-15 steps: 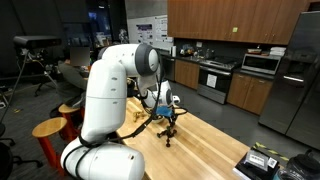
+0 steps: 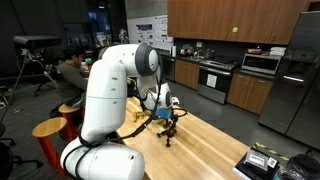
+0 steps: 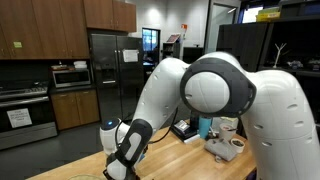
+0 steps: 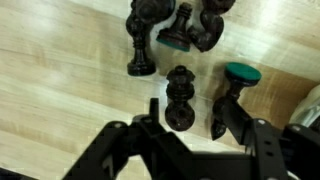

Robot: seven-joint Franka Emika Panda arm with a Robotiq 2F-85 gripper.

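Seen from above in the wrist view, several dark chess pieces lie scattered on the light wooden table [image 4: 90, 125]. One dark piece [image 4: 180, 100] is between my fingers, with gaps showing at its sides. My gripper is open around it, the two black fingers apart. Close by the right finger [image 4: 240, 122] is another dark piece with a green base [image 4: 242, 73]. Whether the two touch I cannot tell. In exterior view 1 the gripper [image 2: 166, 124] is low over the table, its fingertips too small to make out.
More dark pieces [image 4: 141, 60] lie just beyond, one with a green base [image 4: 175, 38]. A pale object [image 4: 306, 105] edges in at the right. Dark items [image 2: 262, 162] occupy the table's near right in exterior view 1. Bare wood lies left of the pieces in the wrist view.
The arm stays in nearly the same low pose over the table. No clear movement of the pieces shows in exterior view 1.
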